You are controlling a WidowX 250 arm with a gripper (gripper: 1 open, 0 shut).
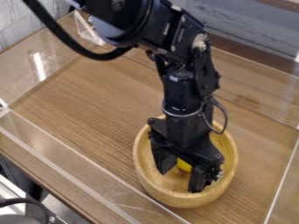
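My black gripper [184, 161] reaches down into a round tan bowl [158, 179] at the lower middle of the camera view, its fingers inside the rim and standing open. A small yellow object [183, 165] lies in the bowl between the fingers, mostly hidden behind them. I cannot tell whether the fingers touch it.
The wooden table [70, 105] is clear to the left and right of the bowl. A pale wall or ledge [257, 35] runs along the back. A black cable crosses the upper left, and another dark piece shows at the lower left corner.
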